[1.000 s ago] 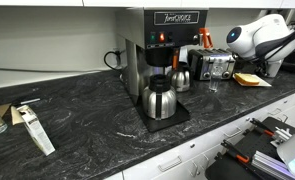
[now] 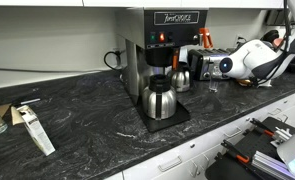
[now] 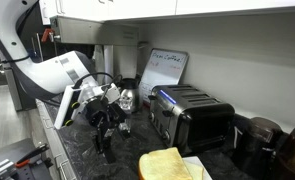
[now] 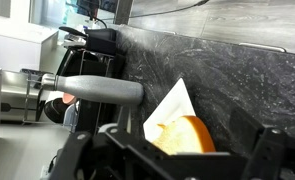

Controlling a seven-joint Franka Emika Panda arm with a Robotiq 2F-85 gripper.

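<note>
A slice of bread (image 3: 165, 165) with a brown crust lies on white paper (image 3: 195, 168) at the front of the counter in exterior view 2. My gripper (image 3: 105, 145) points down over the counter, to the left of the bread and apart from it. In the wrist view, the bread (image 4: 194, 133) and the white paper (image 4: 173, 106) show beyond my open fingers, which stand wide with nothing held between them. The black and silver toaster (image 3: 194, 115) is behind the bread, against the wall. In exterior view 1, the arm partly covers the bread's area.
A coffee machine (image 2: 162, 45) with a steel carafe (image 2: 160, 100) stands left of the arm. Dark canisters (image 3: 255, 148) are right of the toaster, and a small sign (image 3: 163, 67) leans at the wall. A white box (image 2: 34, 130) lies on the counter's largely clear left stretch.
My arm has moved left and lower in exterior view 1, toward the counter's front. It now covers more of the area round the bread. The coffee machine and toaster have stayed in place.
</note>
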